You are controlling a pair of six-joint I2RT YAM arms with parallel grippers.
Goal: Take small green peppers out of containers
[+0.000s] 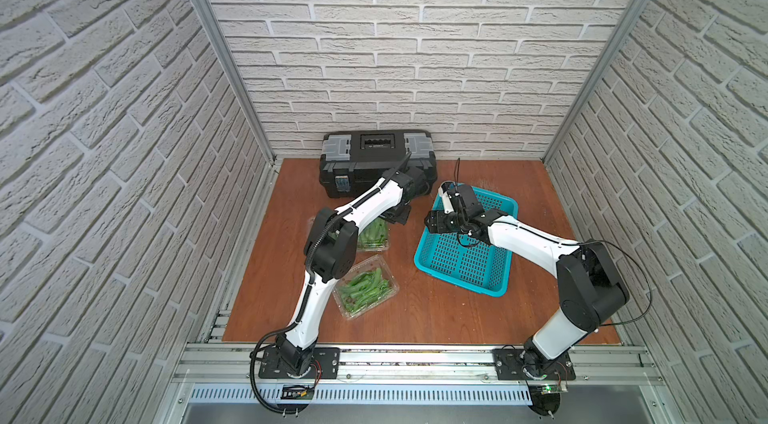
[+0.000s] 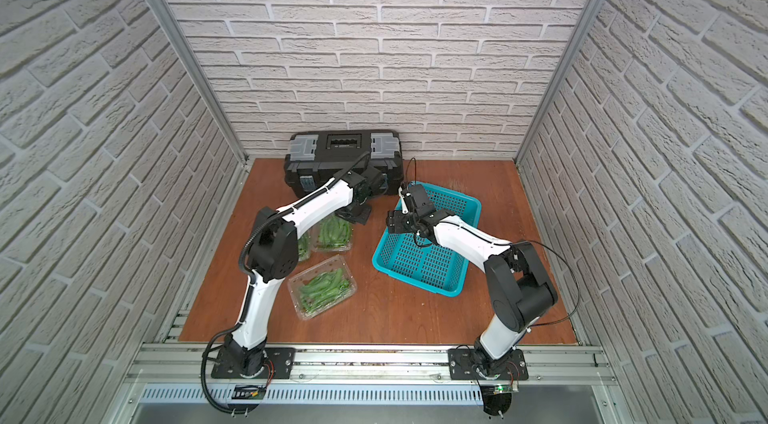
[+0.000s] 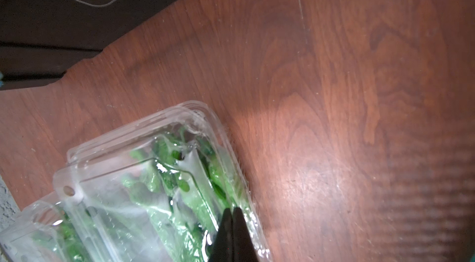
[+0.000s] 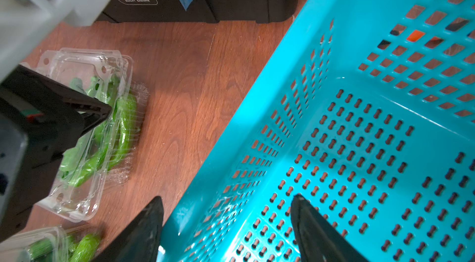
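Observation:
A clear plastic container of green peppers (image 3: 148,182) lies below my left gripper, near its right side wall. That gripper is shut with nothing between its fingertips, and the container is outside them. In the right wrist view the same container (image 4: 74,163) shows lidded, partly covered by the left gripper. A second container of green peppers (image 1: 365,286) lies nearer the front, and part of another (image 2: 303,248) shows left of the first. My right gripper stands open and empty over the left rim of the turquoise basket (image 4: 237,118).
A black toolbox (image 1: 376,159) stands at the back, close behind the containers. Bare wooden table (image 1: 416,312) lies between the front container and the basket. The basket's visible floor is empty.

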